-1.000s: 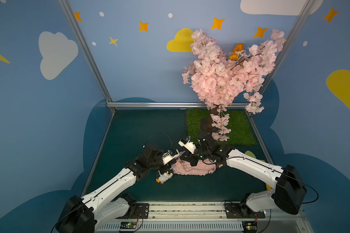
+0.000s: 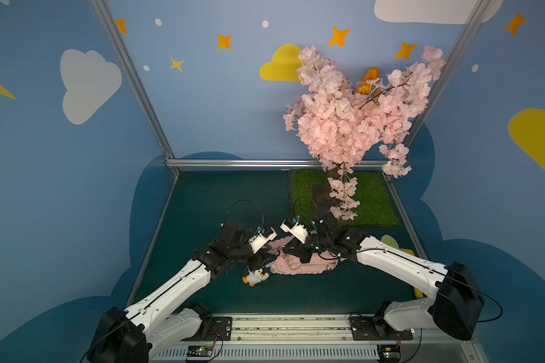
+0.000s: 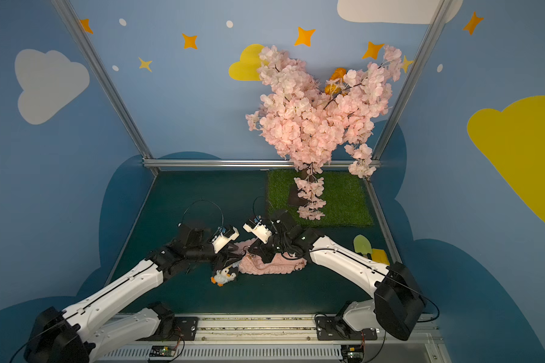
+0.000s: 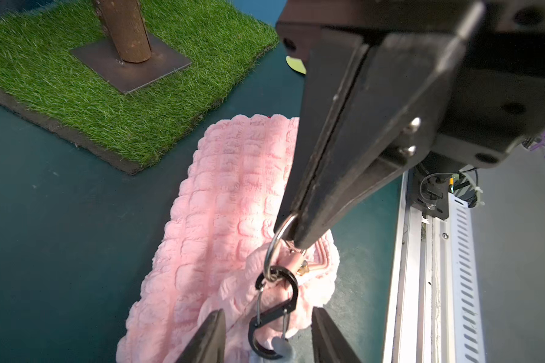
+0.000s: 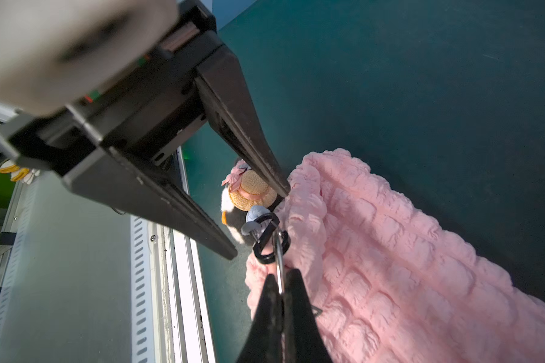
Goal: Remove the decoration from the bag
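The pink puffy bag (image 4: pixel 224 187) lies on the dark green floor. In the left wrist view, my right gripper is shut on a thin silver ring (image 4: pixel 271 254) at the bag's end. A black S-shaped carabiner (image 4: pixel 293 296) hooks through that ring. My left gripper is open, its fingers on either side of the carabiner and apart from it. In the right wrist view, a plush decoration with a straw hat (image 5: pixel 254 190) hangs beyond the carabiner, partly behind the left fingers (image 5: pixel 242 127). The plush's pale blue body (image 2: pixel 256 277) shows in the top left view.
Behind the bag stands a blossom tree (image 2: pixel 345 121) on a grass mat (image 2: pixel 372 205). A yellow object (image 3: pixel 379 256) and a green one (image 3: pixel 362 244) lie at the right wall. The floor to the left is clear.
The left gripper has shifted slightly left and away from the right one. My right gripper has moved slightly to the right and toward the front, and the bag has shifted a little.
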